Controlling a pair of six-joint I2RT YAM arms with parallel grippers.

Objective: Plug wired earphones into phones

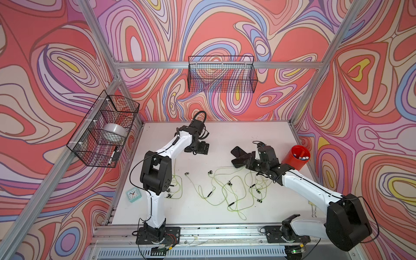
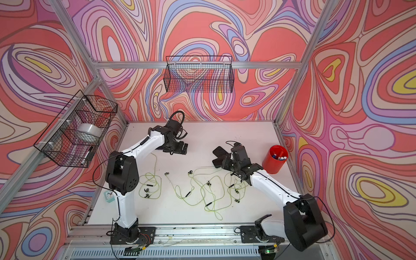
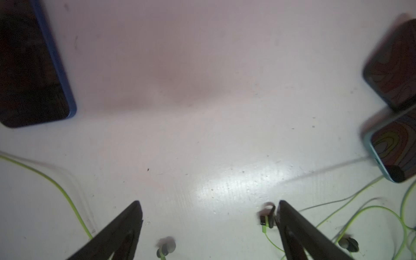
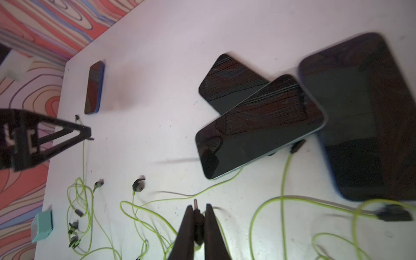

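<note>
My left gripper is open above the table's back left, nothing between its fingers, with a blue-edged phone (image 3: pixel 30 69) at the upper left of the left wrist view. My right gripper is shut on a small earphone plug, its thin metal tip showing above the fingertips. Ahead of it lie three dark phones: one at the back (image 4: pixel 229 78), one in front (image 4: pixel 255 125) and a larger one (image 4: pixel 359 117) at right. Green earphone cables (image 1: pixel 234 195) with black buds lie tangled across the table's front.
A red container (image 1: pixel 296 160) stands at the back right, and a mint clock (image 1: pixel 133 194) at the front left. Wire baskets (image 1: pixel 221 73) hang on the frame at back and left. The table's back middle (image 1: pixel 225 132) is clear.
</note>
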